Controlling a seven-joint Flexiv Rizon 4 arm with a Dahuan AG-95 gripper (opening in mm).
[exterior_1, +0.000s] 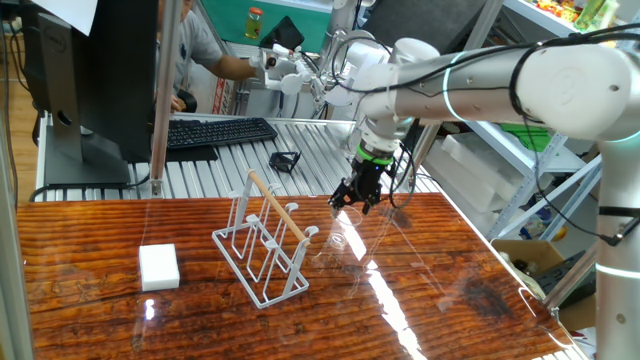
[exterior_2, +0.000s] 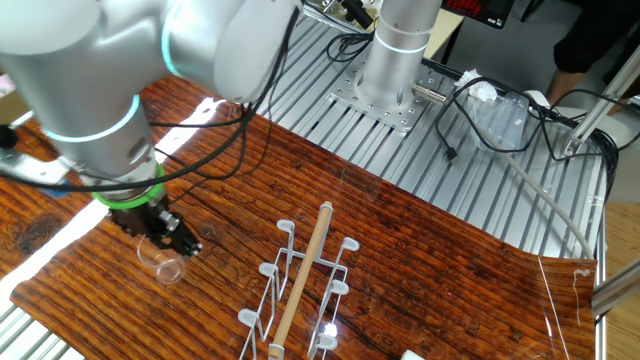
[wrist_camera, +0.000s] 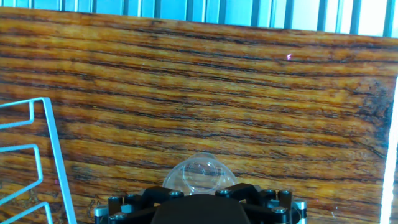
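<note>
A clear, see-through cup (exterior_1: 347, 238) stands on the wooden table to the right of the rack, its outline faint against the glare. My gripper (exterior_1: 351, 207) points down close above its rim, with the black fingertips spread apart. In the second exterior view the cup (exterior_2: 160, 262) shows just under the gripper (exterior_2: 170, 236). From the wrist, the cup's round rim (wrist_camera: 200, 169) appears at the bottom middle, partly covered by the black gripper body. No contact between fingers and cup can be made out.
A white metal rack (exterior_1: 262, 262) with upright prongs and a wooden top bar (exterior_1: 277, 205) stands left of the cup. Farther left lies a white block (exterior_1: 158, 267). A keyboard (exterior_1: 222, 132) and monitor sit behind the table. The table's right side is clear.
</note>
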